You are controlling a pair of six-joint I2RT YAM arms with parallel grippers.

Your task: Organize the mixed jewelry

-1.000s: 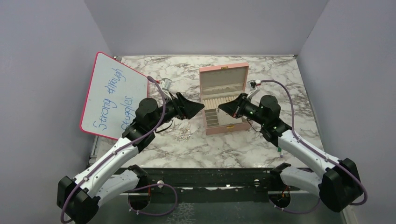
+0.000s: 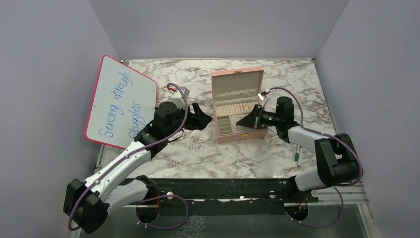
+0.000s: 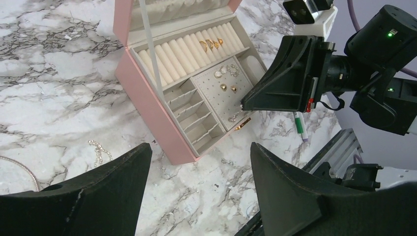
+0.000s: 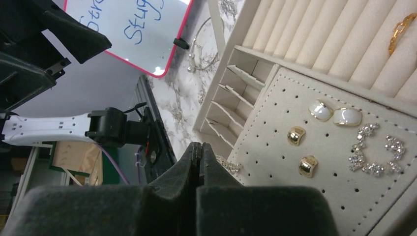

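A pink jewelry box (image 3: 152, 128) stands open, with gold rings (image 3: 209, 43) in its roll slots and earrings (image 4: 307, 166) plus a sparkly piece (image 4: 374, 168) on the padded board. My right gripper is shut over that board, a silver chain (image 4: 227, 164) partly hidden behind its tips; whether it holds any of it I cannot tell. My left gripper is open left of the box, nothing between its fingers. A silver chain (image 3: 98, 150) and a necklace (image 3: 22, 172) lie on the marble.
A whiteboard (image 2: 119, 104) leans at the left. Markers (image 2: 297, 153) lie at the right front. The marble (image 2: 228, 163) in front of the box is mostly clear.
My right gripper has moved slightly to the right and now sits over the board, its arm shifted. My left gripper has pulled slightly left.
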